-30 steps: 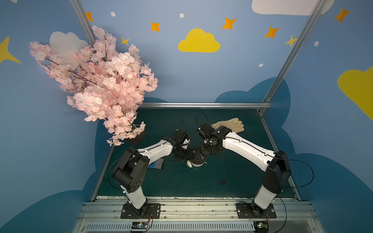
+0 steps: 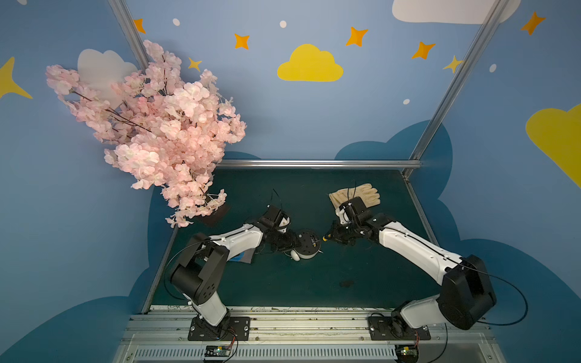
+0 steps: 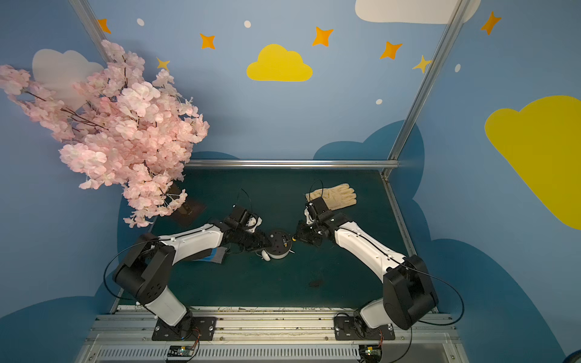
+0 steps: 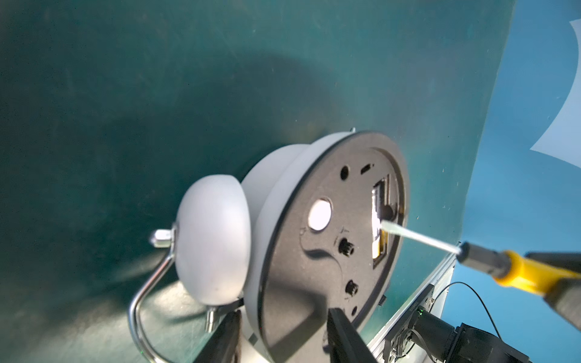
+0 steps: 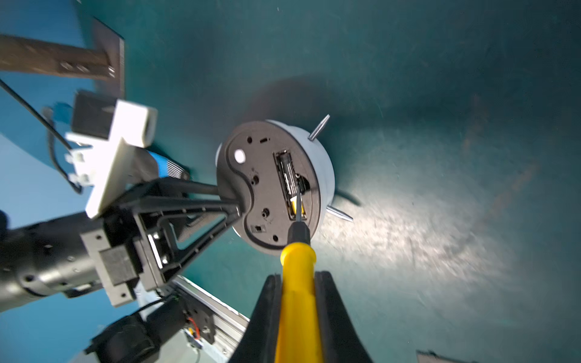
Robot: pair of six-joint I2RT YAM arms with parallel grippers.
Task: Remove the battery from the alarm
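The round alarm clock (image 5: pixel 275 145) lies with its black back facing up and its battery compartment uncovered. A battery (image 5: pixel 288 175), dark with a yellow end, sits inside that compartment. My left gripper is shut on the clock's edge beside a white bell (image 4: pixel 213 239). My right gripper is shut on the yellow handle of a screwdriver (image 5: pixel 297 314). In the right wrist view its blade reaches over the compartment, near the battery; in the left wrist view the pale tip appears at the opening. Whether the tip touches the battery I cannot tell.
A beige glove (image 2: pixel 363 195) lies behind my right arm. A small dark piece (image 2: pixel 346 283) rests on the green table front of centre. A blue-and-grey item (image 2: pixel 243 255) lies under my left arm. Pink blossoms (image 2: pixel 175 121) fill the back left corner.
My right gripper has drawn back to the right from over the clock, uncovering its back and bringing the yellow handle into view. My left arm has shifted slightly left.
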